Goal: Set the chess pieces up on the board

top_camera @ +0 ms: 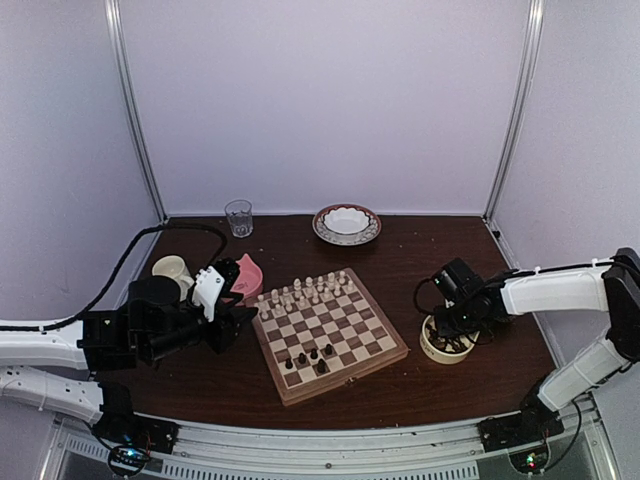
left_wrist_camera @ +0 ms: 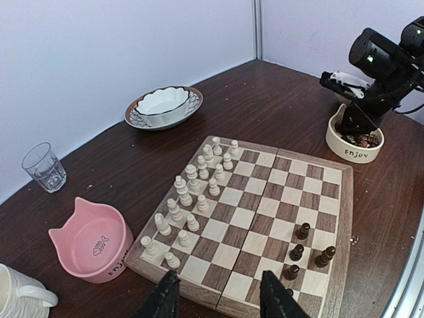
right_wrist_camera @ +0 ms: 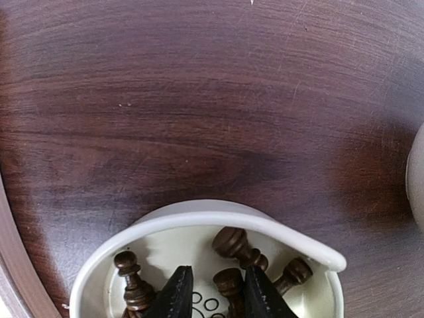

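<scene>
The chess board (top_camera: 325, 330) lies mid-table, with white pieces (left_wrist_camera: 191, 172) standing in two rows along its far side. Several dark pieces (left_wrist_camera: 298, 252) stand near the board's front left corner. More dark pieces (right_wrist_camera: 230, 281) lie jumbled in the cream bowl (right_wrist_camera: 205, 213) right of the board. Over that bowl, my right gripper points down with its fingers apart; a dark piece shows in the gap, and no grip on it can be made out. My left gripper hangs left of the board, fingers apart and nothing between them.
A pink bowl (left_wrist_camera: 93, 242) and a white mug (left_wrist_camera: 23, 295) stand left of the board, close to my left gripper. Farther back are a glass (top_camera: 239, 218) and stacked dishes (top_camera: 346, 225). Bare table lies between the board and the dishes.
</scene>
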